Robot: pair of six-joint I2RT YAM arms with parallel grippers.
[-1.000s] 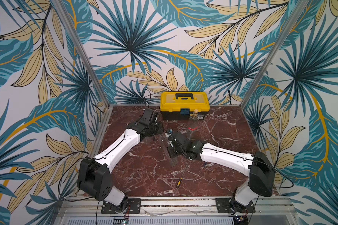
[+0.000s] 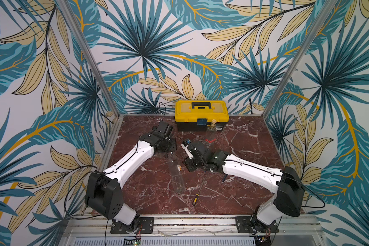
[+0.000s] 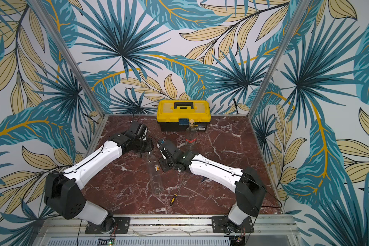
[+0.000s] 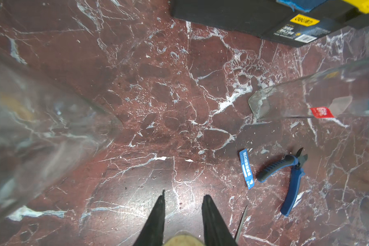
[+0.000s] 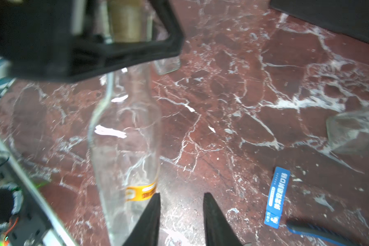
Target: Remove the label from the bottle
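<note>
A clear bottle (image 2: 176, 180) slants over the table in the top views. Its corked neck (image 5: 125, 24) is in my left gripper (image 2: 171, 150), which is shut on it. The cork (image 4: 183, 239) shows at the bottom of the left wrist view. A small orange label (image 5: 141, 191) is on the bottle's side, also seen as an orange patch (image 3: 157, 167) in the top right view. My right gripper is beside the label, its fingers parted and nothing seen between them. How near its left finger (image 5: 153, 211) is to the glass, I cannot tell.
Another bottle (image 4: 299, 96) with a red label stands before the yellow-and-black toolbox (image 2: 201, 116). A blue packet (image 4: 246, 169) and pliers (image 4: 290, 176) lie on the table. A screwdriver (image 2: 196, 199) lies near the front. The right part of the table is open.
The held bottle's lower end has swung left and toward the front. My right gripper has shifted a little to the right, so more of the bottle shows. The left gripper has moved slightly.
</note>
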